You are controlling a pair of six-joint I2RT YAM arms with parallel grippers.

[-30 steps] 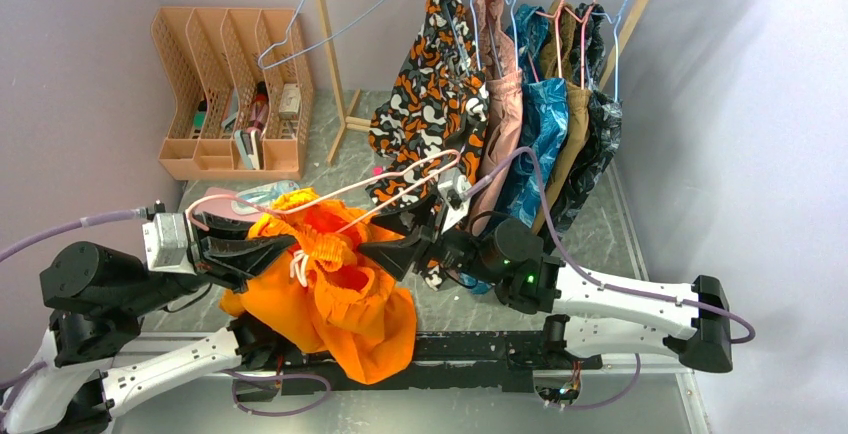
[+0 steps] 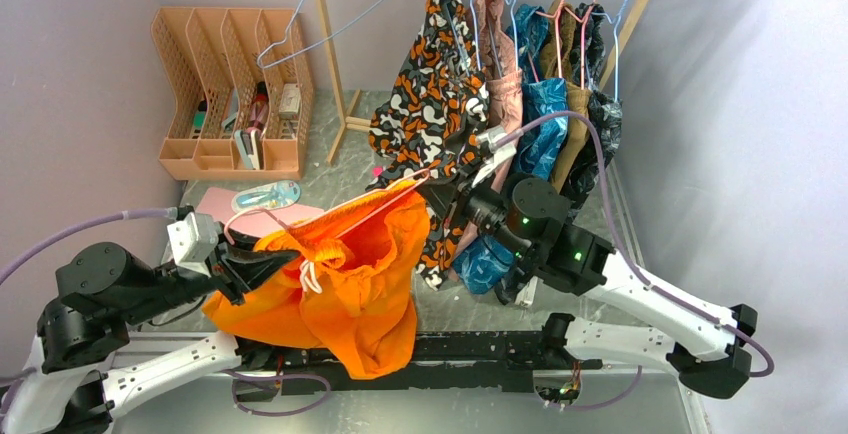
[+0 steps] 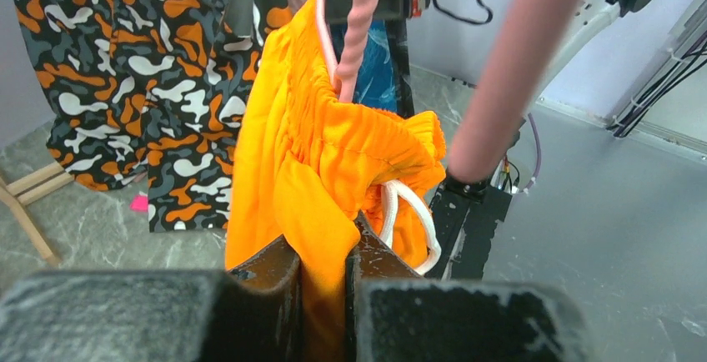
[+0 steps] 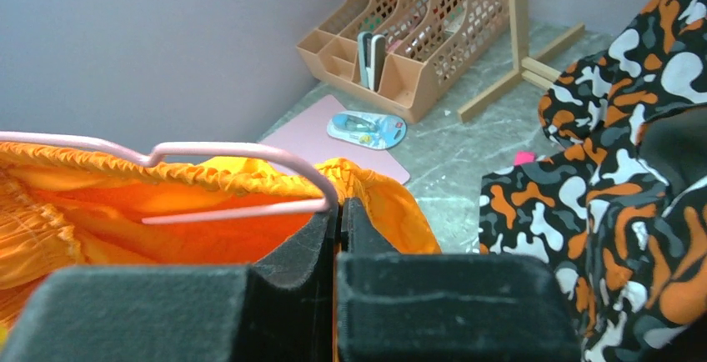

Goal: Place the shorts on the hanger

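Note:
Orange shorts (image 2: 350, 304) with a white drawstring hang between my grippers over the front of the table. My left gripper is shut on bunched orange fabric at one side of the waistband. A pink hanger (image 3: 358, 28) runs through the waistband toward my right gripper, which is shut at the other side of the waistband, where the hanger's bend meets the gathered fabric. Whether anything is between the right fingers is hard to see. In the top view the waistband is stretched between the two grippers.
Behind, a rack holds hanging clothes, including camouflage trousers (image 2: 420, 104), and an empty blue hanger (image 2: 330, 39). A slotted organizer (image 2: 175, 164) stands at back left, with a pink mat (image 4: 292, 137) and a packaged item (image 4: 367, 128) before it.
My right gripper has moved right and toward the back, drawing the waistband wider along the pink hanger. The left gripper has shifted slightly right.

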